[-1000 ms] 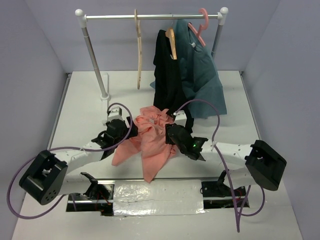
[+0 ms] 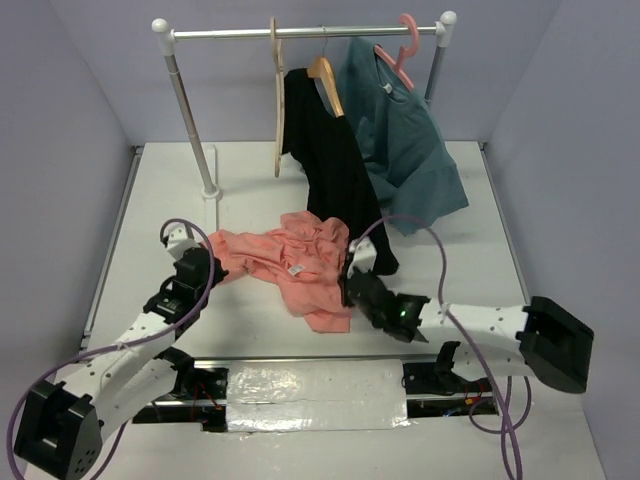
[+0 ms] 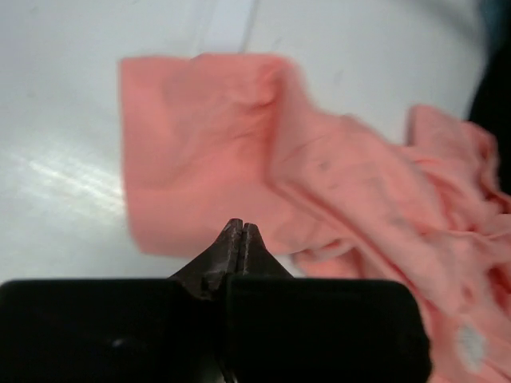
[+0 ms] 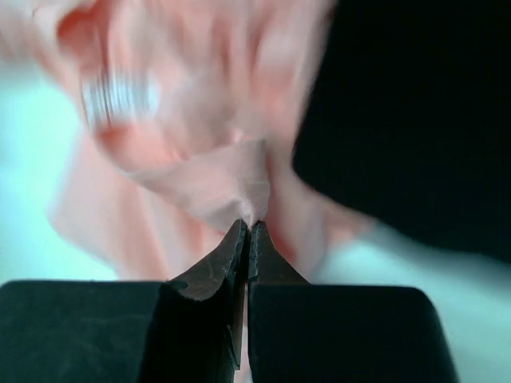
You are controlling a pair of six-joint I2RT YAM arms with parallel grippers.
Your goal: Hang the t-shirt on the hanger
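Note:
The salmon t-shirt [image 2: 300, 265] lies crumpled on the white floor of the workspace. My left gripper is over its flattened left end, fingertips close together with no cloth visible between them. My right gripper is shut at the shirt's right side, a fold of pink cloth at its fingertips; whether it is pinched is unclear. An empty wooden hanger [image 2: 279, 100] hangs on the rail [image 2: 230, 34], above and behind the shirt.
A black garment [image 2: 330, 170] on a wooden hanger hangs down to the shirt's right side. A teal garment [image 2: 410, 160] hangs behind it at the right. Bare floor shows at the left and far right.
Both arms have moved toward the front, and the black garment has swung leftward and forward.

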